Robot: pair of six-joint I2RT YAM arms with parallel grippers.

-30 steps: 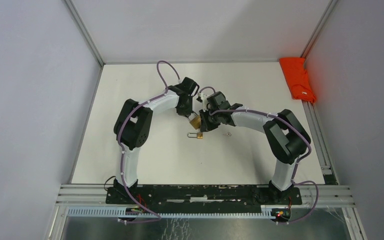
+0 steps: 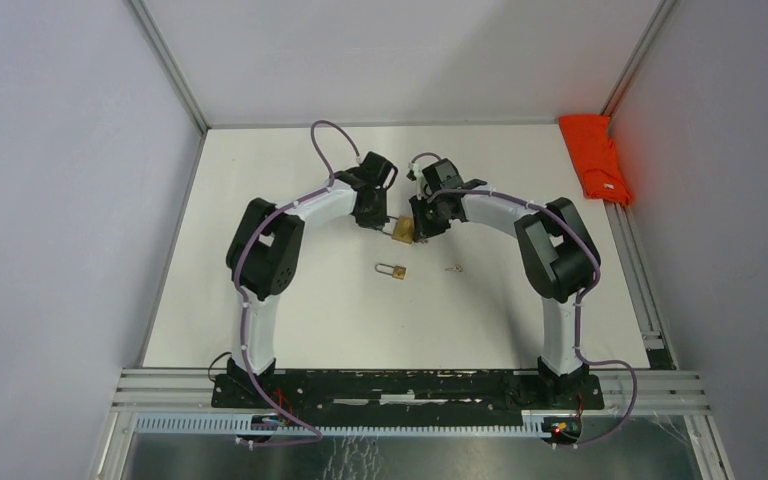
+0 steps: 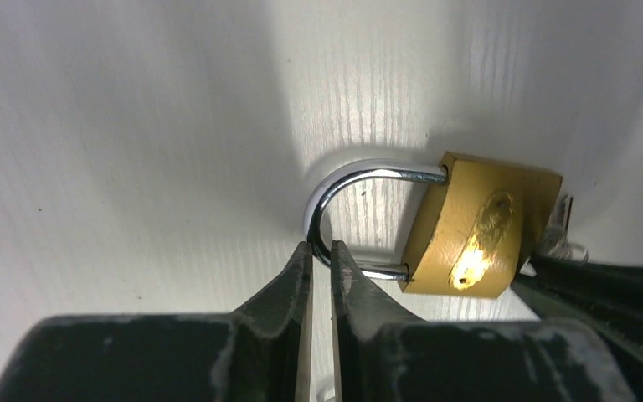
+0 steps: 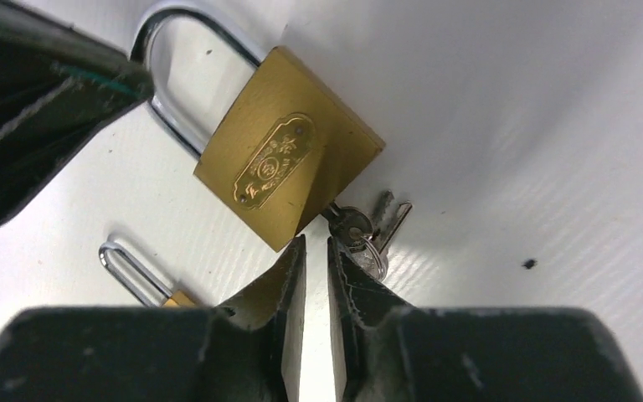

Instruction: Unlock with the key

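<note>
A large brass padlock (image 3: 460,226) lies on the white table, a key with others on a ring (image 4: 356,239) at the base of its body, opposite the shackle. My left gripper is shut at the curve of the shackle (image 3: 360,172), its tips on the steel bar. My right gripper is part open, its fingertips just short of the keys, beside the padlock body (image 4: 289,146). In the top view both wrists meet over the padlock at the middle of the table.
A small padlock (image 2: 391,271) lies toward the front, with another small metal item (image 2: 454,268) to its right. An orange cloth (image 2: 595,158) lies at the back right. The front and outer table (image 2: 400,330) are otherwise clear.
My right gripper has moved toward the back and slightly right. The large padlock has turned and shifted a little rightward. The left arm has barely moved.
</note>
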